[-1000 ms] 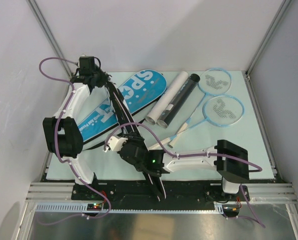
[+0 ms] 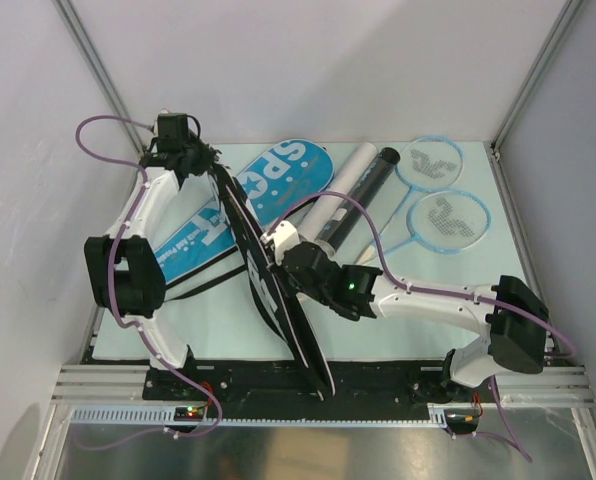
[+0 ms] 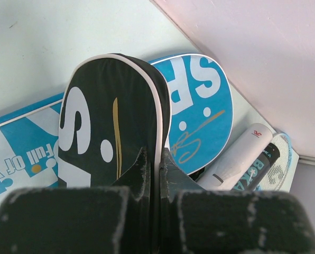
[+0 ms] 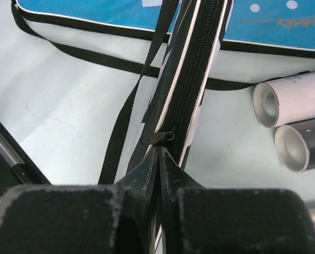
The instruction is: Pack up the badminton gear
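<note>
A long black racket bag (image 2: 253, 255) is held up on edge, slanting from the back left to the table's front edge. My left gripper (image 2: 214, 156) is shut on the edge of its rounded head, as the left wrist view shows on the black fabric (image 3: 115, 116). In the right wrist view a closed-looking zipper (image 4: 195, 58) runs along the bag's narrow side, with a small dark zipper pull (image 4: 160, 138). My right gripper has its fingertips close together right at this pull; whether they grip it cannot be made out.
A blue racket bag (image 2: 288, 180) lies flat behind. A white tube (image 2: 340, 190) and a black tube (image 2: 363, 195) lie beside it. Two blue rackets (image 2: 448, 220) rest at the right. A loose strap (image 4: 127, 108) hangs by the black bag. The table's front right is clear.
My right gripper has moved back and rightward along the black bag, which has turned to show more of its printed side. The left arm has stayed put.
</note>
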